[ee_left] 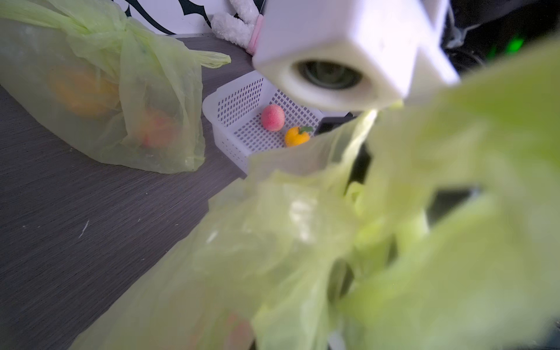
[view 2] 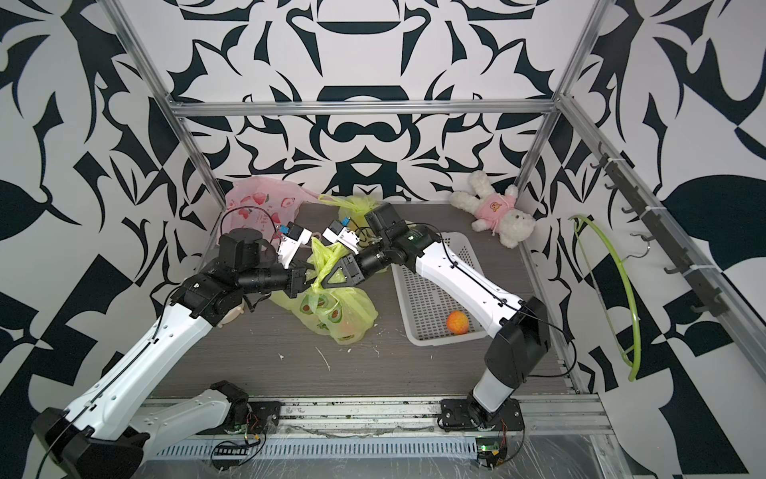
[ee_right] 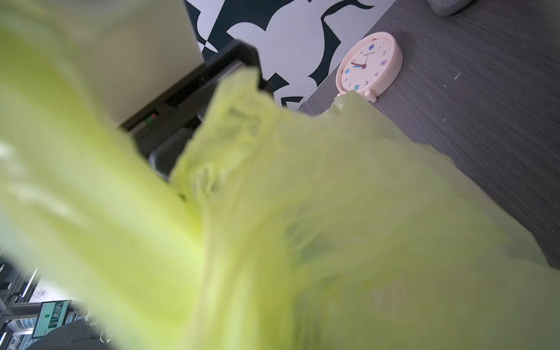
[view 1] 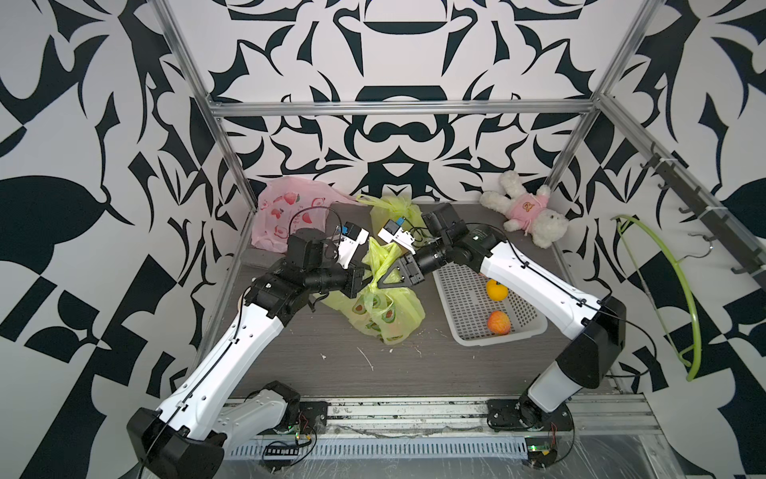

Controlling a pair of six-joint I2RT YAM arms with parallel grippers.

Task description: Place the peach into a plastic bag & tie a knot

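Observation:
A yellow-green plastic bag (view 1: 391, 311) with avocado prints stands on the table between my two arms, its upper part drawn up and twisted. A faint reddish patch, perhaps a peach (ee_left: 236, 329), shows through its film in the left wrist view. My left gripper (view 1: 366, 276) is shut at the left of the bag's neck; whether film lies between its fingers is hidden. From the right, my right gripper (view 2: 330, 276) reaches the neck with its fingers open and yellow film between and around them. Bag film covers most fingertips in both wrist views.
A white basket (view 1: 451, 311) at the right holds two peaches (view 1: 498, 322) and a yellow pepper (ee_left: 297, 137). Behind lie another filled yellow bag (ee_left: 163, 99), a pink bag (view 1: 279, 215) and a plush toy (view 1: 530, 211). A pink clock (ee_right: 369, 65) stands left. Front table is clear.

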